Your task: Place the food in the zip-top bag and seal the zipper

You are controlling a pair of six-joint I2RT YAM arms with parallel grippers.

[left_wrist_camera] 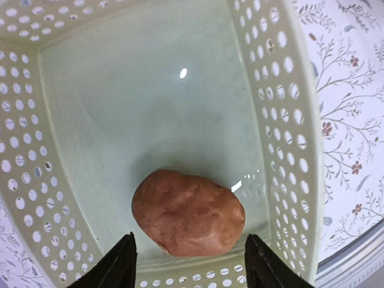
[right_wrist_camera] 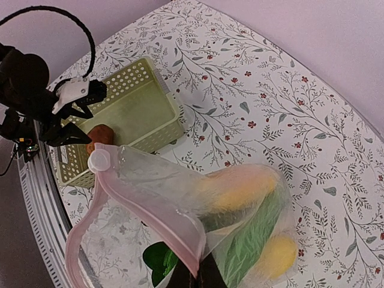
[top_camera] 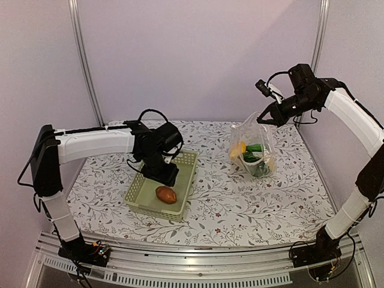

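Note:
A brown potato-like food item [left_wrist_camera: 189, 213] lies on the floor of the pale green basket [top_camera: 191, 174], towards its front end. Above it is my left gripper, its fingertips apart on either side of the item's near edge and nothing held between them. On the right, the clear zip top bag [top_camera: 252, 147] stands with its mouth open, yellow and green food inside. My right gripper is shut on the bag's rim, where the pink zipper edge [right_wrist_camera: 159, 219] runs down to its fingers.
Perforated walls rise around the left gripper. Bare flower-patterned table [top_camera: 210, 198] separates basket and bag. A metal rail [top_camera: 198, 258] runs along the front edge, and pale walls stand at the back and sides.

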